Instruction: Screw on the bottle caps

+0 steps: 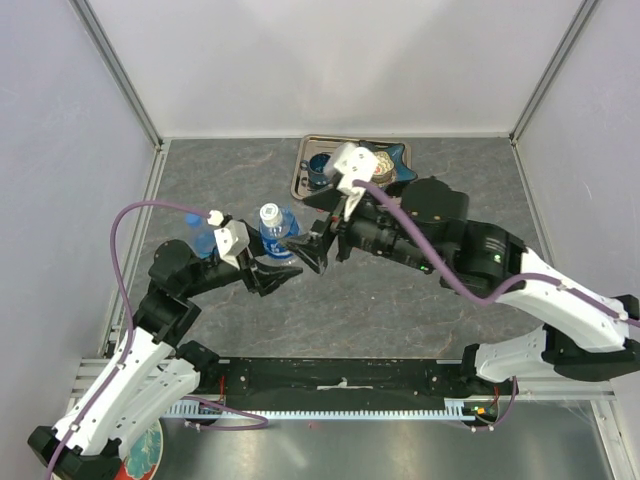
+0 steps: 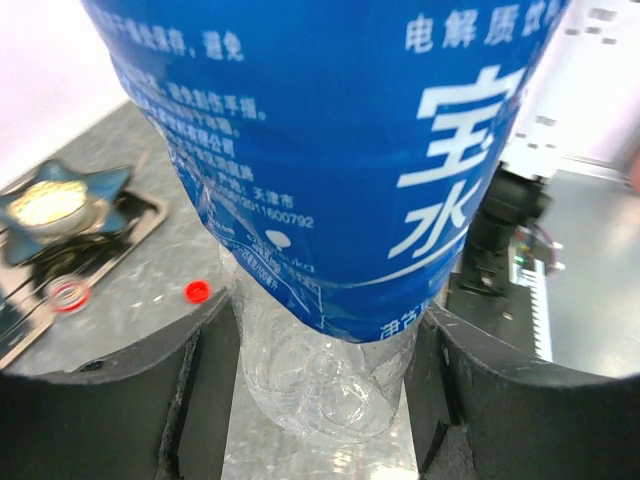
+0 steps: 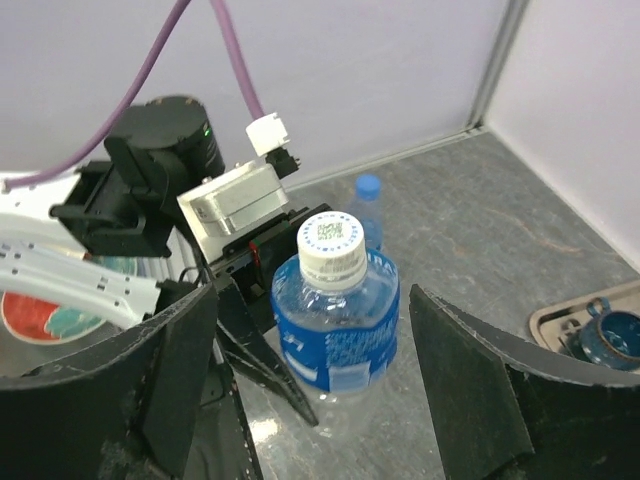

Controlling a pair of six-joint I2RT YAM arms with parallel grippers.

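A large blue-labelled water bottle [image 1: 280,232] with a white cap [image 3: 332,245] on top is held upright by my left gripper, which is shut on its lower body. My right gripper stands open just beside and above the bottle, nothing between its fingers. A second bottle with a blue cap [image 3: 367,188] stands behind, left of the held one in the top view [image 1: 200,236]. A loose red cap [image 2: 197,291] lies on the grey table.
At the back, a metal tray [image 1: 298,185] holds a blue mug [image 1: 319,165] and a star-shaped dish [image 2: 108,185]. Walls bound the table [image 1: 360,310], whose front middle is clear.
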